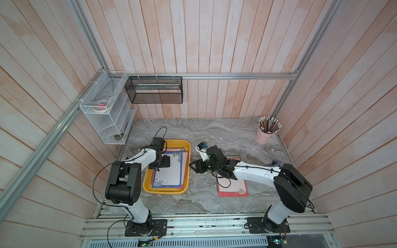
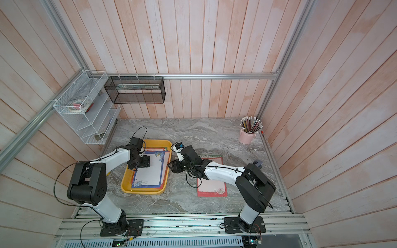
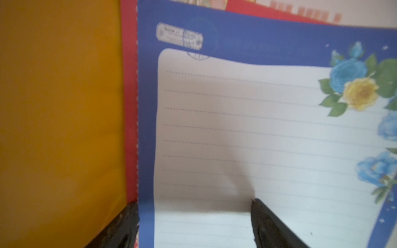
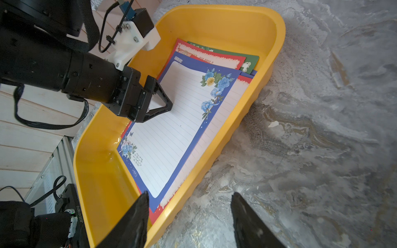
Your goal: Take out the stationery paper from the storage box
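Observation:
The stationery paper lies in the yellow storage box, a white lined sheet with a blue border and blue flowers on top of other sheets. Over its left part is my left gripper, fingers apart and pointing down. One finger is at the sheet's blue left edge, the other over the white area, where the sheet shows a faint shadow between them. Whether the fingertips press on it I cannot tell. Just outside the box's right wall my right gripper is open, with no paper between its fingers.
A red-bordered sheet lies on the grey table, partly under my right forearm. A pink pencil cup stands at the back right. White wire shelves and a black mesh basket hang at the back left. The back middle of the table is bare.

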